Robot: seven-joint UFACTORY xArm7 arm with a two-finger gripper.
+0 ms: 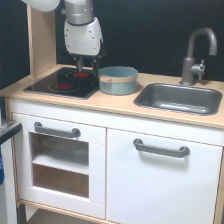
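The white gripper (pixel 88 66) hangs over the back of the black stovetop (pixel 62 84), pointing down. Its two dark fingers look apart, with nothing visible between them. Just right of it, a grey-green pot (pixel 118 81) stands upright on the wooden counter between stovetop and sink. The right finger is close to the pot's left side; whether it touches cannot be told.
At the right is a grey sink (pixel 180 98) with a tall curved faucet (pixel 193 60) behind it. Below the counter are an oven door (pixel 62 129) and a white cabinet door (pixel 160 180), both with grey handles. Bare counter (pixel 140 118) runs along the front.
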